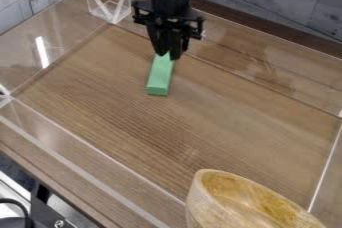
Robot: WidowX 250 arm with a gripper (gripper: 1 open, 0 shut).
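Observation:
The black robot arm with its gripper (pixel 167 47) hangs over the upper middle of the wooden tray floor, just above the far end of a green rectangular block (pixel 159 80). The block lies on the wood, pointing toward the viewer. Whether the fingers are open or shut is too small to tell.
A large yellow curved object (pixel 247 202) sits at the bottom right. Clear plastic pieces stand at the top left and left edge. Walls border the back and right. The middle and right of the wooden floor (pixel 227 122) are otherwise clear.

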